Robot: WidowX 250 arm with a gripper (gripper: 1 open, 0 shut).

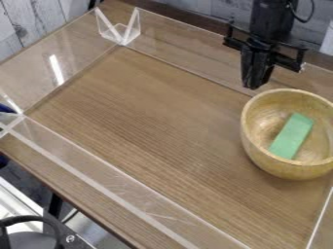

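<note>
A tan bowl point(260, 156) stands on the right side of the wooden tray surface, with a green block point(291, 136) lying inside it. Above and behind the bowl, the black gripper point(254, 76) hangs from the top right with its fingers pointing down. It looks shut, and nothing shows between its fingers. It is apart from the block.
The wooden surface point(130, 117) is clear across the middle and left. Clear plastic edging runs along its sides, with a clear bracket point(120, 29) at the back left. Black hardware and cable point(39, 233) sit at the bottom left, outside the tray.
</note>
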